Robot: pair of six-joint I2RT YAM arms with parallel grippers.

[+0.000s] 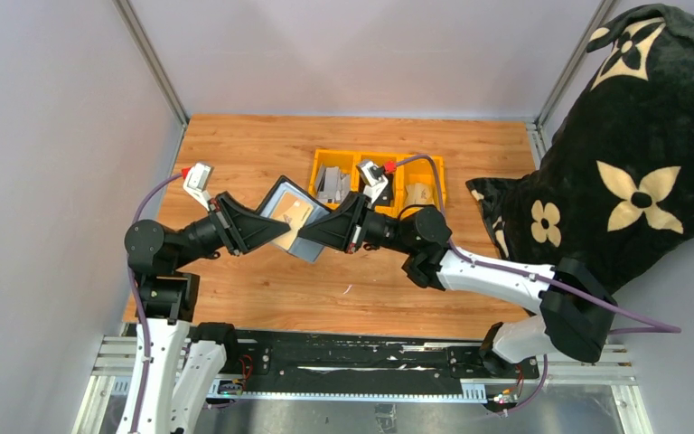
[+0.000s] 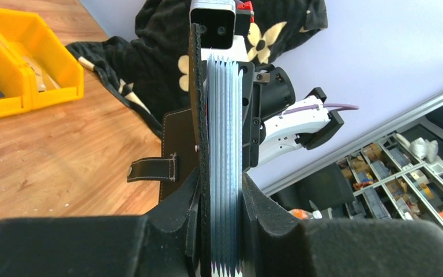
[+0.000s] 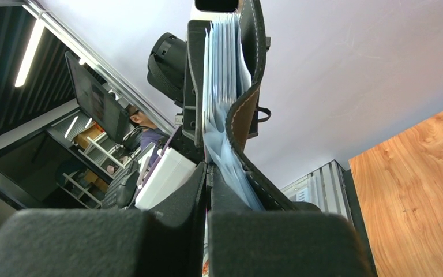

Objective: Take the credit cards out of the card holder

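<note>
The card holder, with a dark brown cover [image 2: 176,133] and a strap [image 2: 150,169], is raised between my two arms. Many thin clear sleeves [image 2: 224,115] stand edge-on in the left wrist view. A tan card [image 1: 294,211] shows on the holder's face from above. My left gripper [image 1: 283,227] is shut on the holder, cover and sleeves together. From the other side, my right gripper is shut at the sleeves [image 3: 225,63], with some bent beside its finger. Whether a thin card or sleeve lies between its fingers cannot be made out.
A yellow divided bin [image 1: 381,155] stands at the back of the wooden table, grey and black items inside. A dark flowered blanket [image 1: 596,181] covers the right side. The table front [image 1: 398,303] is clear apart from a small white scrap [image 1: 348,289].
</note>
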